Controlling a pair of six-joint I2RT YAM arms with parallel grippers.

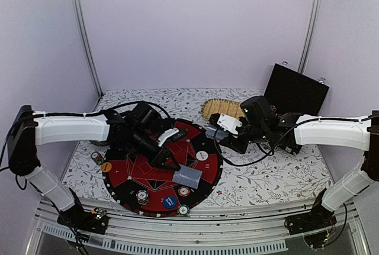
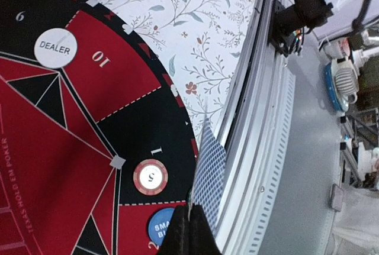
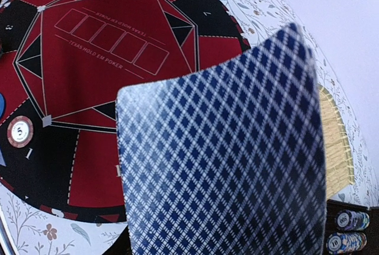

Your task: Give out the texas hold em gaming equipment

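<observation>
Over the near right part of the round red and black poker mat (image 1: 127,178), my left gripper (image 1: 176,166) is shut on a blue-backed playing card (image 1: 188,177). In the left wrist view this card (image 2: 210,169) is nearly edge-on at the fingertips, above the blue small blind disc (image 2: 160,226). My right gripper (image 1: 217,132) is at the mat's right edge, shut on blue-patterned card stock (image 3: 222,166). That stock hides most of the right fingers; whether it is one card or several, I cannot tell. A white dealer button (image 2: 55,48) lies on the mat.
A red chip (image 2: 150,177) and a chip stack (image 1: 142,196) rest on the mat. Behind it lies a woven tray (image 1: 222,109). An open black case (image 1: 295,94) with chips stands at the right. The near right tabletop is clear.
</observation>
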